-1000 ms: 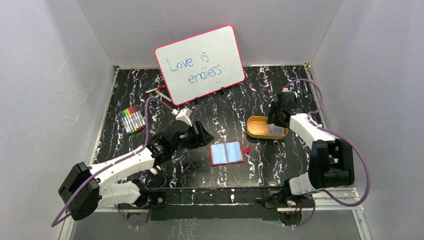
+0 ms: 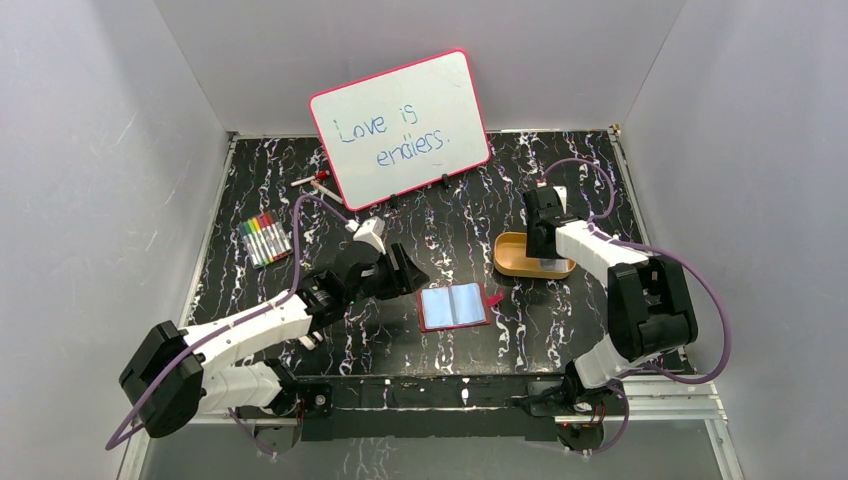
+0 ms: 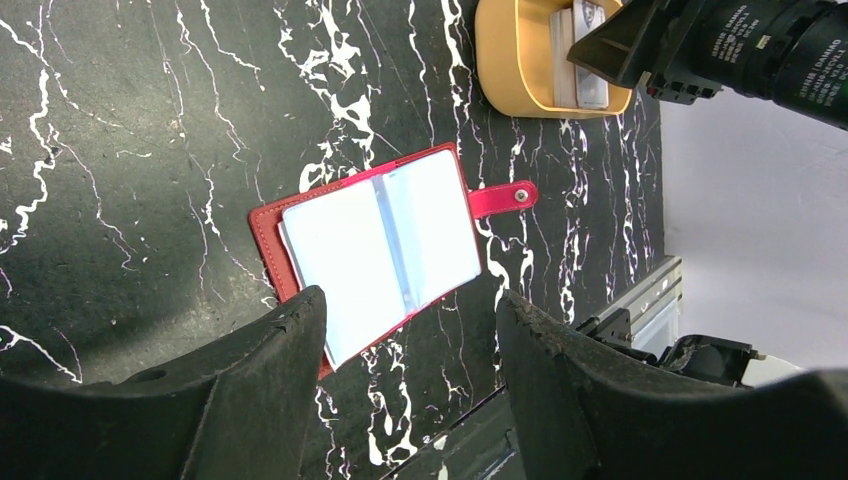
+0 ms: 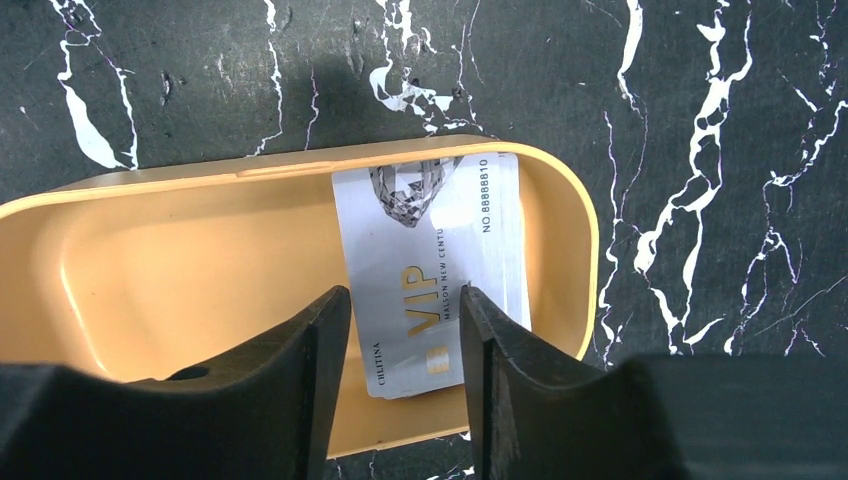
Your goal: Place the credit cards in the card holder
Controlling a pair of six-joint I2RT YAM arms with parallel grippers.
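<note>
Silver VIP cards (image 4: 410, 290) lie stacked at one end of the orange tray (image 4: 190, 270) in the right wrist view. Over that stack stands my right gripper, its fingers apart and nothing seen held between them; the near end of the cards shows in the gap. The red card holder (image 3: 268, 238) lies spread open on the table, its clear sleeves (image 3: 345, 260) facing up and its snap strap (image 3: 503, 198) pointing toward the tray. Above and to the left of the holder, my left gripper is open and empty.
A whiteboard (image 2: 400, 130) leans at the back, with loose pens near its lower left corner. Colored markers (image 2: 265, 239) lie at the far left. Bare table separates the holder from the tray (image 2: 510, 250).
My right gripper has shifted left across the tray, from its right part to above the cards' left side. The left arm has barely moved; holder and tray stay put.
</note>
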